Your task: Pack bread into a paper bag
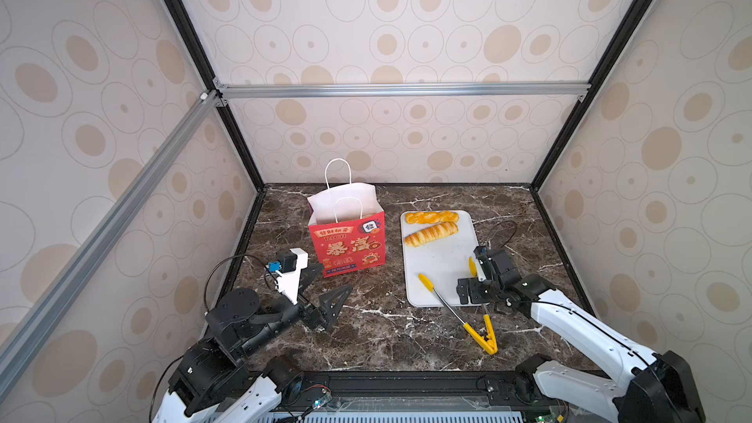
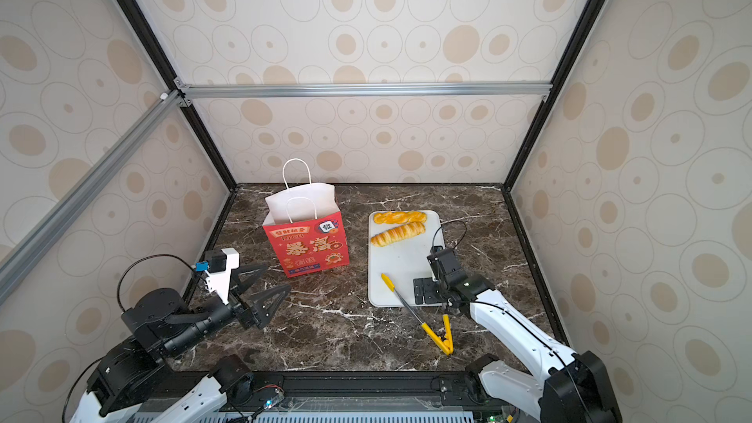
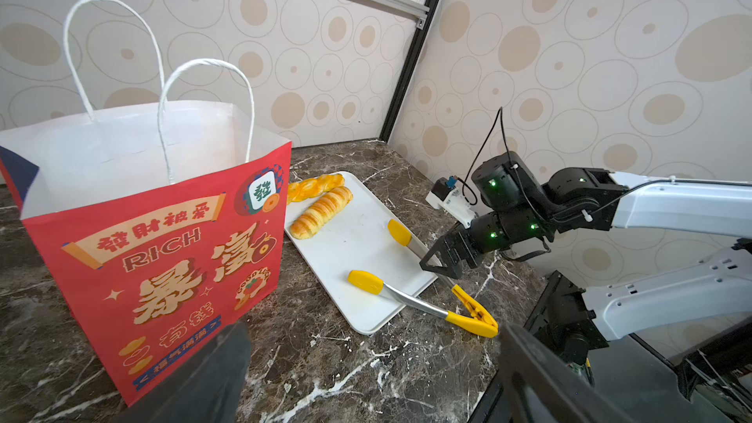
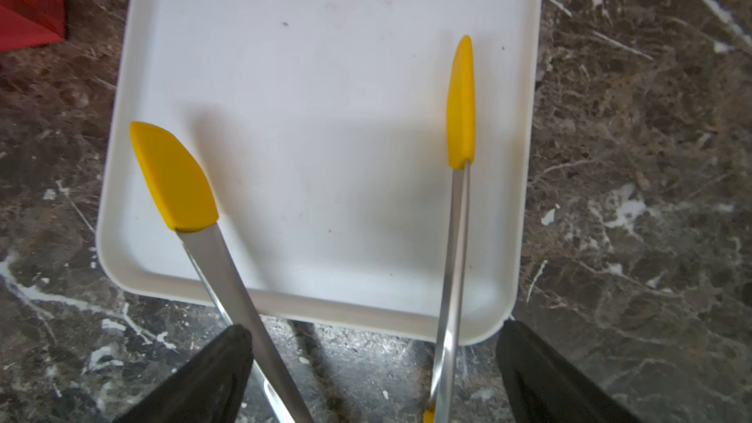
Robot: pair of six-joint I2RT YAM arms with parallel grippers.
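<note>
A red paper bag [image 1: 347, 246] with white handles stands upright, its top open, left of the white tray [image 1: 438, 258]. Two bread loaves, one golden [image 1: 431, 217], one striped [image 1: 431, 234], lie on the tray's far part. Yellow-and-steel tongs [image 1: 479, 338] lie spread across the tray's near edge. My right gripper is open just above the tongs' two arms, pointing down. My left gripper is open near the bag's front, with nothing between its fingers.
Bare dark marble counter [image 1: 368, 297] lies in front of the bag and around the tray. Patterned walls close in the back and both sides, with a metal rail [image 1: 403, 90] across the back.
</note>
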